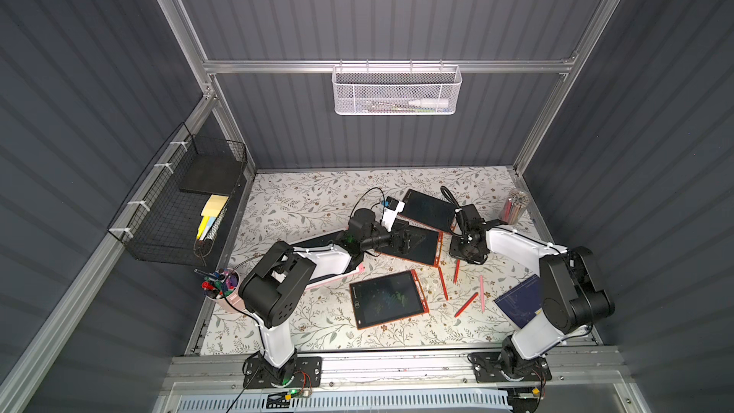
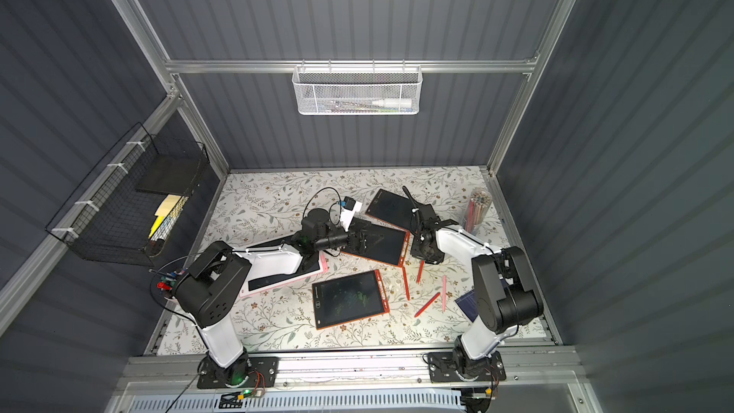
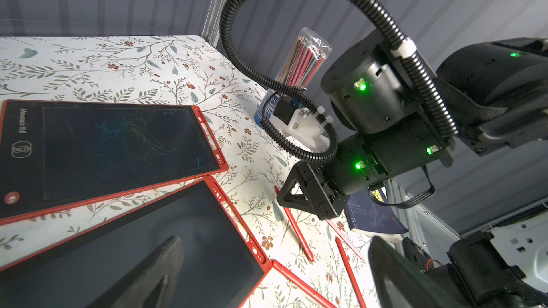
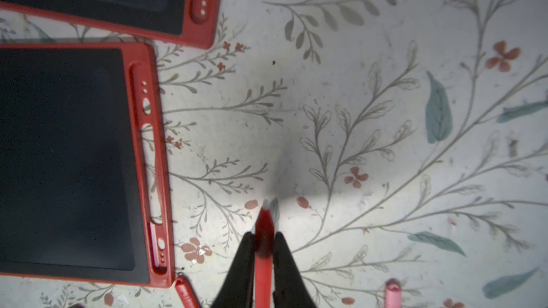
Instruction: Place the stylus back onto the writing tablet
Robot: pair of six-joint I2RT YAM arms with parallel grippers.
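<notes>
My right gripper is shut on a red stylus (image 4: 262, 285), which points up between its fingertips, beside the red-framed tablets (image 4: 62, 154). In the left wrist view, red styluses (image 3: 302, 282) lie right of the middle tablet (image 3: 142, 239); a back tablet (image 3: 114, 148) lies above it. My left gripper stands open over the middle tablet, nothing seen between its fingers. Another tablet (image 1: 387, 298) lies at the front, and a pink stylus (image 1: 481, 293) lies at the right.
A pen holder (image 1: 513, 209) stands at the back right, a blue notebook (image 1: 517, 298) lies front right, and a pink-framed tablet is under my left arm. A cup of pens (image 1: 219, 283) is at the left edge. The back left of the table is clear.
</notes>
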